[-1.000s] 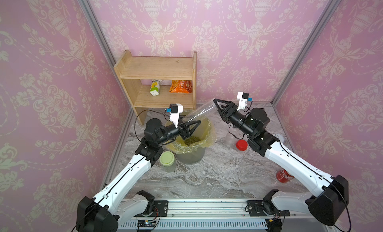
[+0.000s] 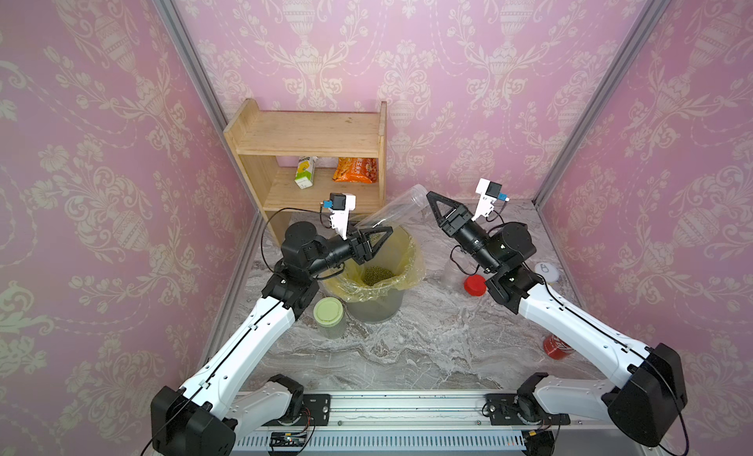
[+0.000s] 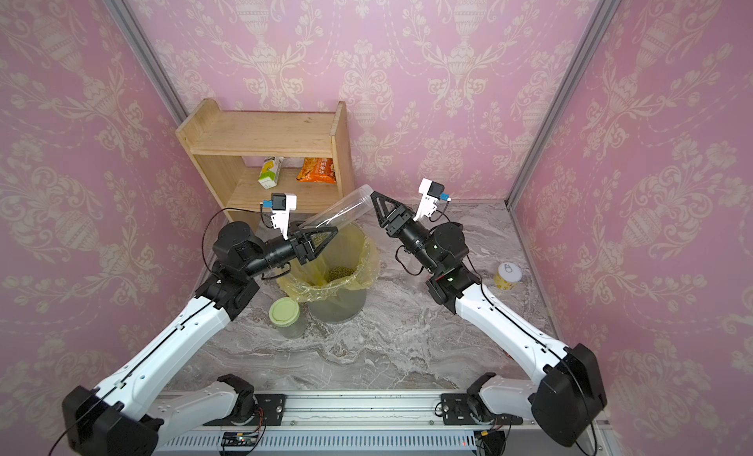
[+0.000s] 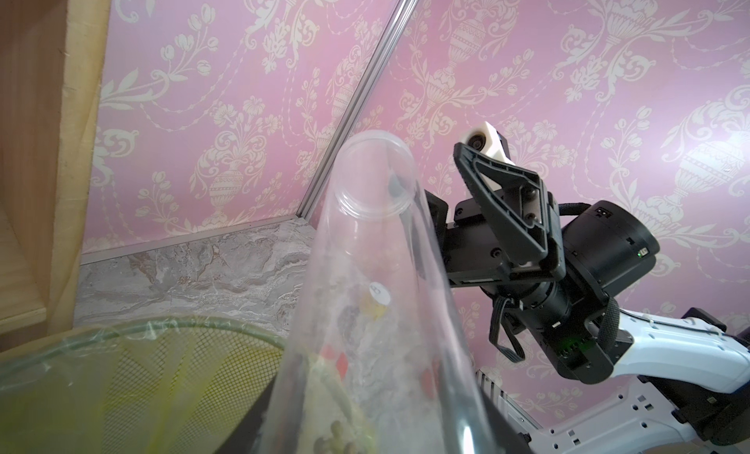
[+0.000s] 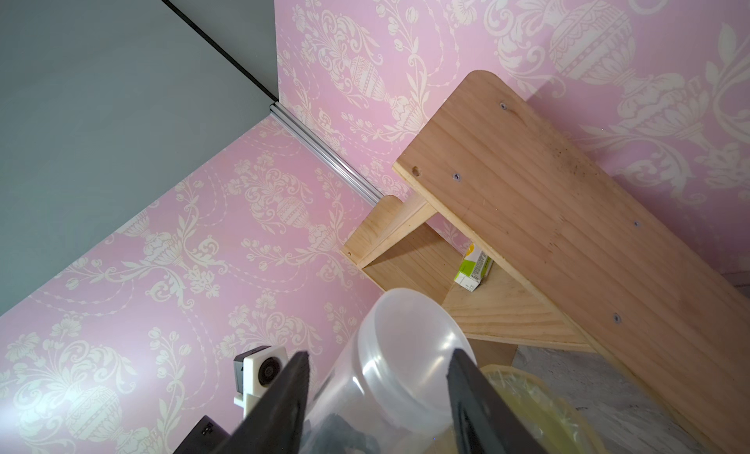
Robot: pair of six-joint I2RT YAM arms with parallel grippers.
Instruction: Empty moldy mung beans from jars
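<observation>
A clear jar (image 2: 397,205) is tilted bottom-up above the bin (image 2: 375,307), which is lined with a yellow bag and has mung beans (image 2: 377,274) inside. My left gripper (image 2: 375,241) is shut on the jar's lower end. My right gripper (image 2: 435,205) is part open beside the raised bottom of the jar. In the right wrist view that bottom (image 5: 412,352) sits just beyond and between the fingers, and I cannot tell whether they touch it. The left wrist view shows the jar mostly clear.
A green-lidded jar (image 2: 328,314) stands left front of the bin. Red lid (image 2: 474,285), lid marked B (image 2: 546,271) and red jar (image 2: 557,346) are at right. The wooden shelf (image 2: 306,122) stands behind. The front middle table is clear.
My left gripper and the jar have risen slightly over the bin. The right gripper has shifted a little up and to the right.
</observation>
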